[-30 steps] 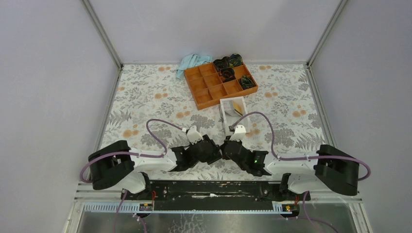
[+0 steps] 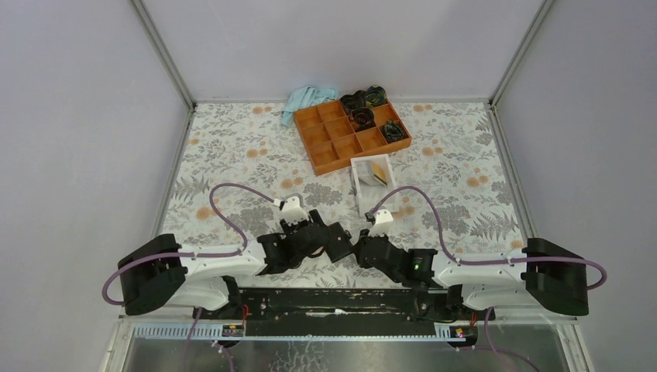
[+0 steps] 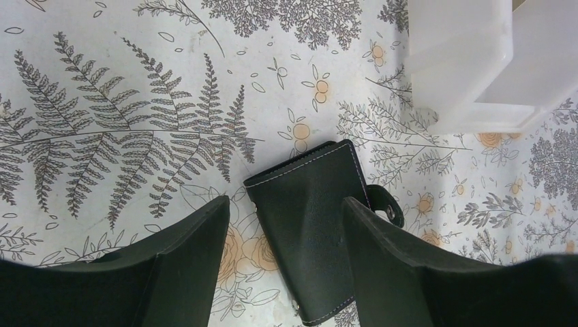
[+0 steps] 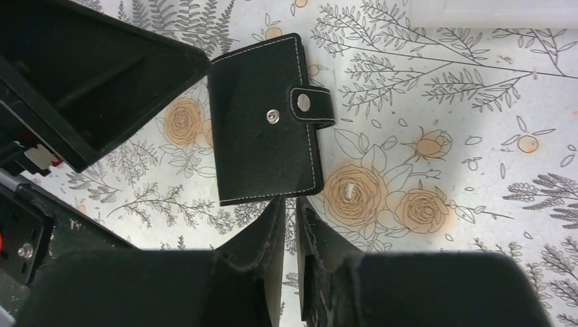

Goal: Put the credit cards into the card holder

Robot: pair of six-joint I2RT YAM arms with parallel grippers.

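The black card holder (image 2: 338, 242) lies flat between the two arms. In the right wrist view, its strap (image 4: 312, 105) sits at the right edge, off the bare snap stud (image 4: 272, 116). Spread wide above the holder, my left gripper has nothing between its fingers. My right gripper is just off the holder's near edge, its fingertips a narrow gap apart and empty. Yellow and pale cards (image 2: 378, 172) seem to rest inside the white box (image 2: 359, 194). Whether any card is in the holder cannot be seen.
Behind the white box stands an orange compartment tray (image 2: 325, 166) with dark coiled items in some sections. A light blue cloth (image 2: 308, 98) is at the back. The patterned table (image 2: 457, 167) is clear on both far sides.
My left gripper has drawn back to the left, uncovering more of the holder. The right one has shifted slightly toward the near edge. Box and tray have stayed put.
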